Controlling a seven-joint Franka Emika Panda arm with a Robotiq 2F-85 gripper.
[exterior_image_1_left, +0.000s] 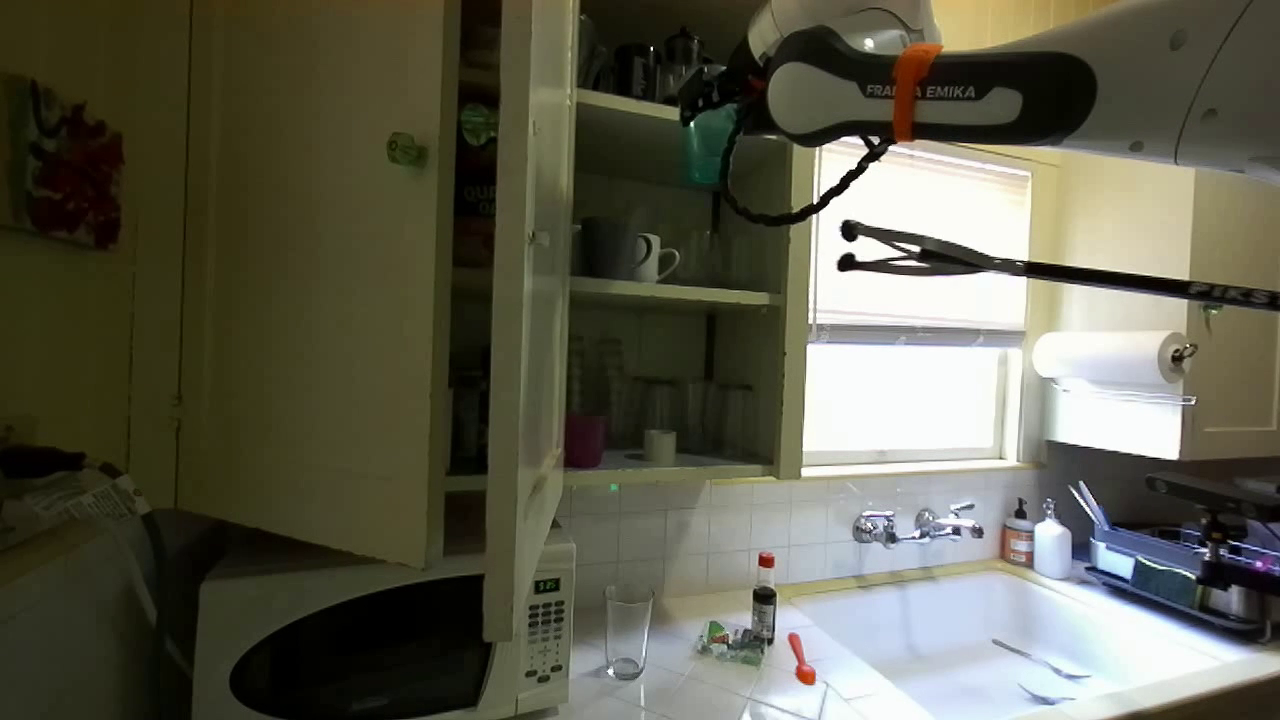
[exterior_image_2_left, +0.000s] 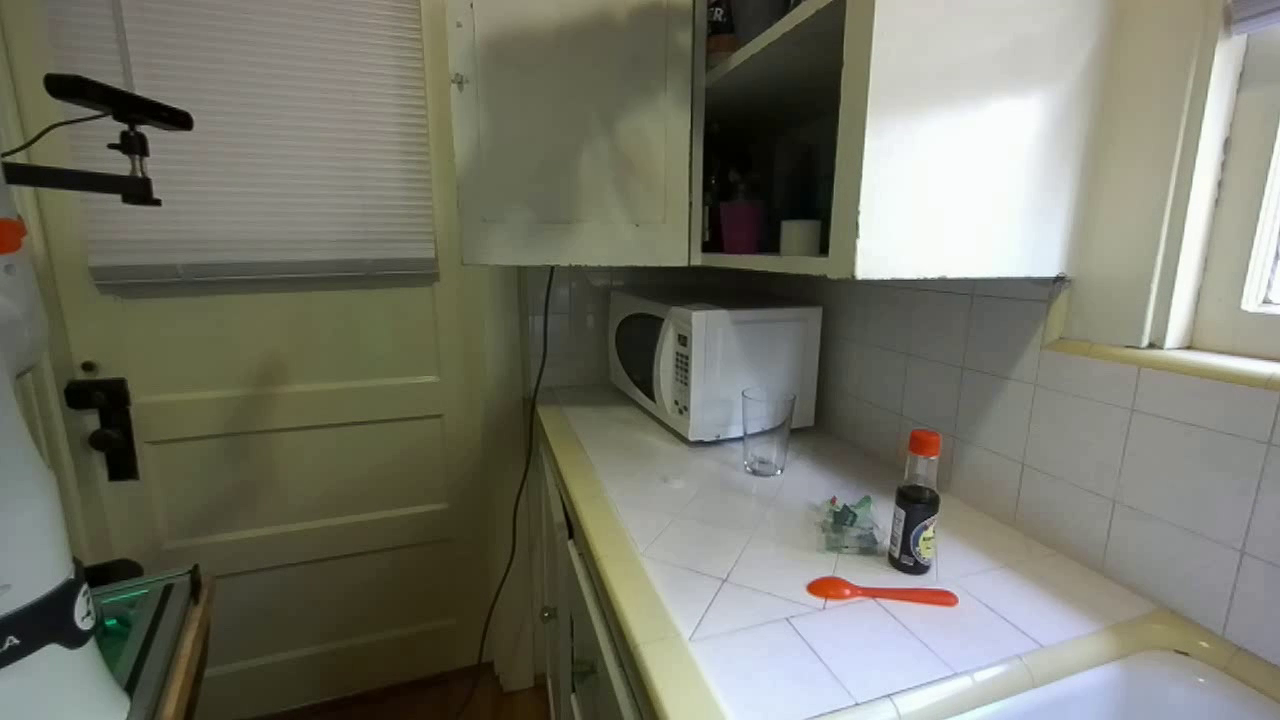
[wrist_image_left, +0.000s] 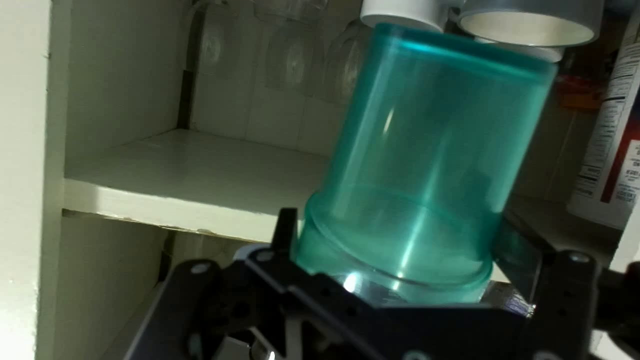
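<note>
A teal translucent cup (wrist_image_left: 432, 156) fills the space between the fingers of my gripper in the wrist view. The fingers stand wide, one finger close along each side of the cup; whether the pads press on it I cannot tell. From exterior view 1, the gripper (exterior_image_1_left: 704, 96) is high by the open cupboard, near the top shelf's edge. The teal cup (exterior_image_1_left: 709, 146) hangs below it, apart from any shelf I can make out. Neither gripper nor cup appears in exterior view 2.
A black reaching tool (exterior_image_1_left: 936, 256) extends in from the right, below the arm. Mugs stand on the middle shelf (exterior_image_1_left: 720, 294), whose right part has clear glasses on it. The open cupboard door (exterior_image_1_left: 531, 324) is left of the gripper. A clear glass (exterior_image_1_left: 626, 634) stands on the counter.
</note>
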